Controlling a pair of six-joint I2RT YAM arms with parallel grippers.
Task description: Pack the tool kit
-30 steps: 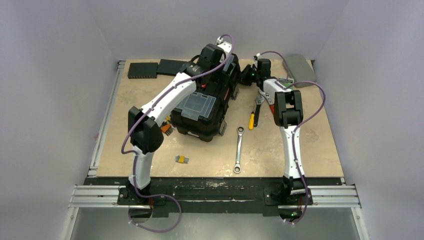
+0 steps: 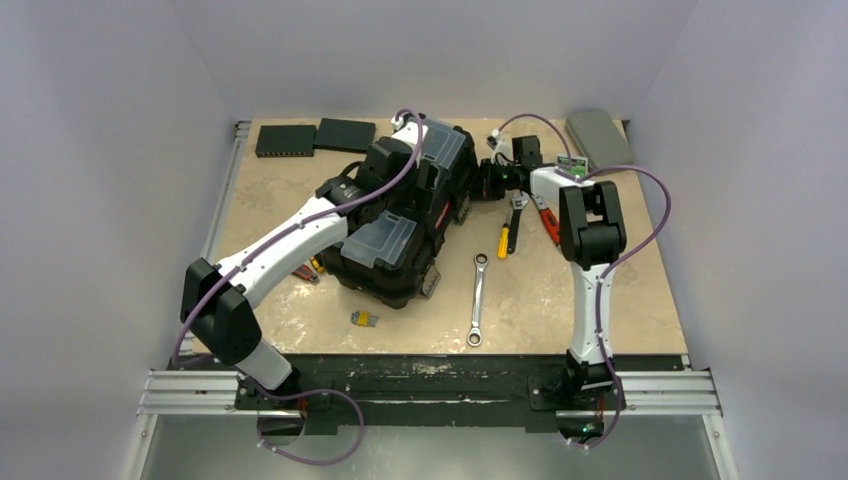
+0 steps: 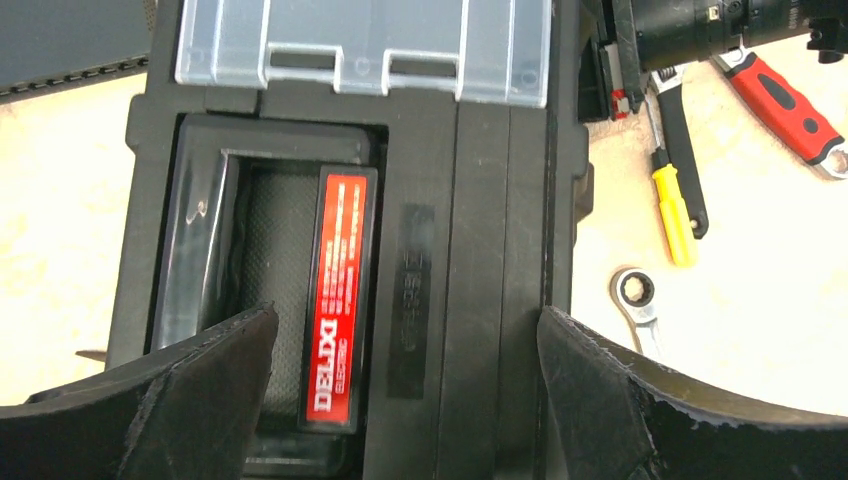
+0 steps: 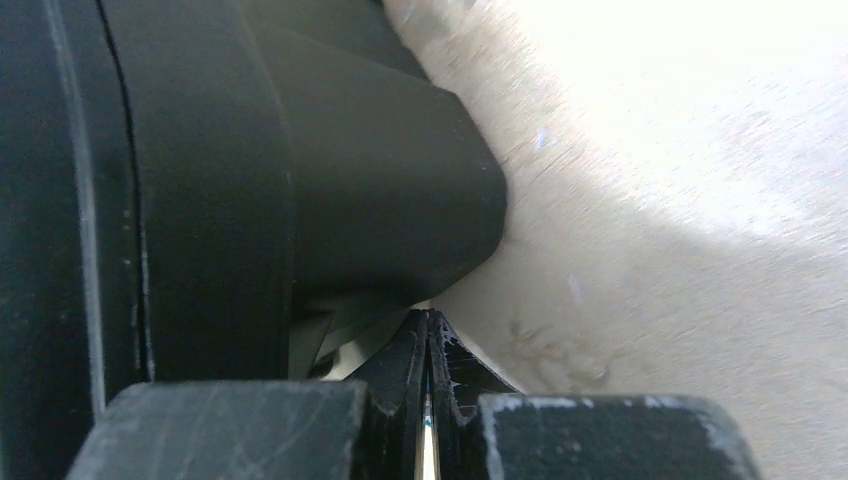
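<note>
The black tool case (image 2: 385,275) with clear-lidded compartments (image 3: 360,50) stands diagonally at the middle. Over it my left gripper is open, with the recess and red DELIXI label (image 3: 335,300) between its fingers. My right gripper is shut and low, beside the case's back right side (image 4: 380,190). On the right lie a yellow-handled screwdriver (image 2: 503,240), a black wrench (image 3: 685,160), a red-handled tool (image 2: 550,225) and a ratchet wrench (image 2: 478,300).
Two dark boards (image 2: 285,140) lie at the back left, a grey-green case (image 2: 597,140) at the back right. A small hex key set (image 2: 363,318) lies at the front left, other tools (image 2: 305,272) beside the case. The front right is clear.
My left arm has moved toward the front left, and the case has shifted the same way. My right gripper has moved slightly toward the front.
</note>
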